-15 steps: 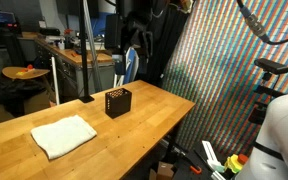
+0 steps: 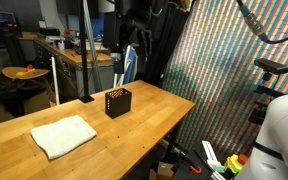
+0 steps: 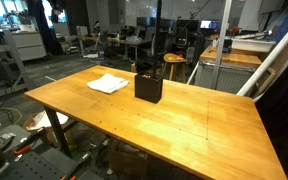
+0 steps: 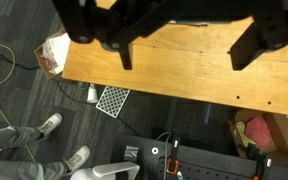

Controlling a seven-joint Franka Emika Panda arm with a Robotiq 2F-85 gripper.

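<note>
A black box [image 2: 118,103] with perforated sides stands upright on the wooden table. The white cloth [image 2: 64,136] lies flat, apart from the box; exterior view 2 shows the same cloth [image 3: 108,83] and box [image 3: 148,90]. High above the table, clear of both, is my dark gripper [image 2: 137,43]. From the wrist, the gripper looks open, its two dark fingers wide apart over bare wood. A thin dark strip [image 4: 189,23] shows at the top between them; what it is, I cannot tell.
Bare tabletop [image 3: 214,125] stretches beyond the box in exterior view 2. Below the table edge, the wrist view shows a cardboard box [image 4: 282,132] and a person's shoes [image 4: 51,124] on the floor. A wall with multicoloured stripes [image 2: 234,85] rises behind the table.
The arm and gripper have stayed still, high over the table. The black box and white cloth remain in place.
</note>
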